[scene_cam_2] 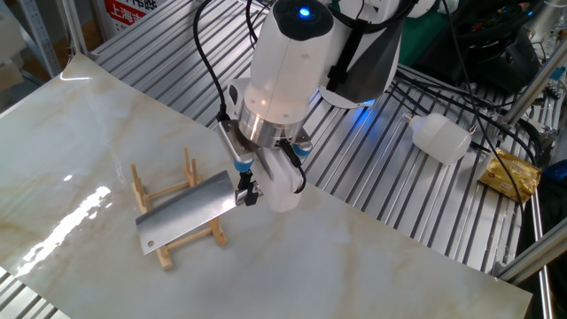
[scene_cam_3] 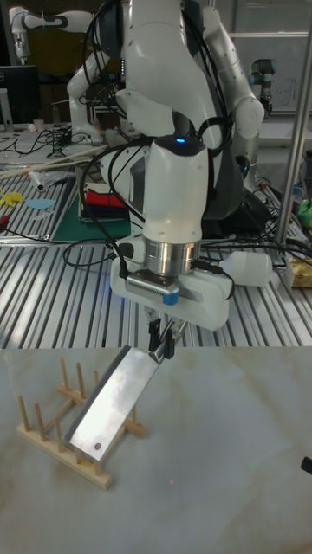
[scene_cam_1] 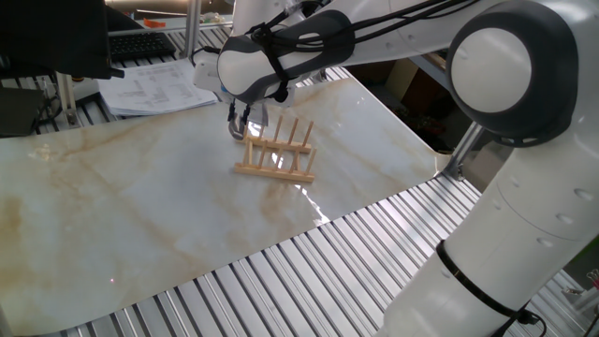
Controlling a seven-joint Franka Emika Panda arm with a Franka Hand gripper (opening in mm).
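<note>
A metal cleaver (scene_cam_2: 187, 213) with a broad blade and a hole near one corner is at the wooden rack (scene_cam_2: 166, 257), its blade slanting over the rack's bars. In exterior view 3 the blade (scene_cam_3: 112, 411) tilts down to the left in front of some pegs of the rack (scene_cam_3: 81, 468). My gripper (scene_cam_2: 249, 190) is shut on the cleaver's handle, at the blade's upper right end; the fingers cover much of the handle. From exterior view 1 the gripper (scene_cam_1: 240, 124) shows beside the rack (scene_cam_1: 275, 174), and the arm hides most of the cleaver. Whether the blade rests on the rack, I cannot tell.
Marbled board (scene_cam_1: 112, 215) lies bare around the rack. Beyond its edge runs a slatted metal table (scene_cam_2: 372, 177) with a white bottle-like object (scene_cam_2: 440, 138) and a gold packet (scene_cam_2: 509, 179). A small black object (scene_cam_3: 307, 466) shows at the right edge of exterior view 3.
</note>
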